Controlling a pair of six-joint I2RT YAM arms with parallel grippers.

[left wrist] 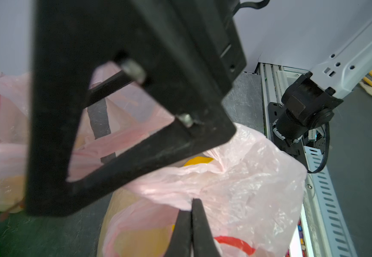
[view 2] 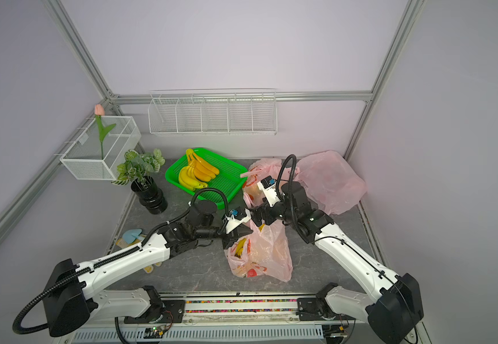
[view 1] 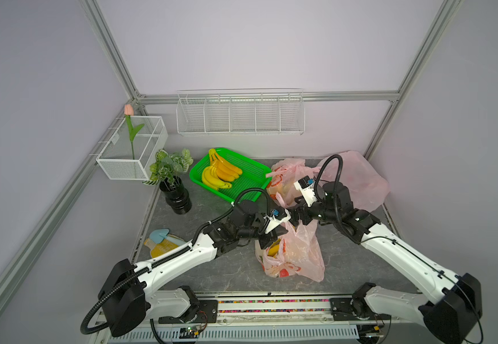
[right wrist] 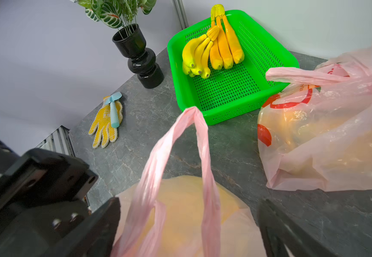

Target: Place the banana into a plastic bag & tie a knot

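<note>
A pinkish plastic bag (view 1: 303, 255) stands at the front middle of the table, with a yellow banana (view 1: 273, 250) visible through its opening. My left gripper is shut at the bag's upper edge, and thin bunched film runs to its fingertips. Opposite it, my right gripper stands open, one finger on each side of the bag's upright handle loop (right wrist: 159, 156). In the left wrist view the dark right fingers (left wrist: 151, 160) reach across the stretched handle. Most of the banana is hidden by the bag and the grippers.
A green basket (right wrist: 233, 113) with several bananas (right wrist: 198, 53) sits at the back. Another filled bag (right wrist: 323, 141) stands to its right, beside a loose pink sheet (view 1: 360, 180). A black vase (view 1: 177, 197) and a glove with a small tool (right wrist: 109, 120) occupy the left side.
</note>
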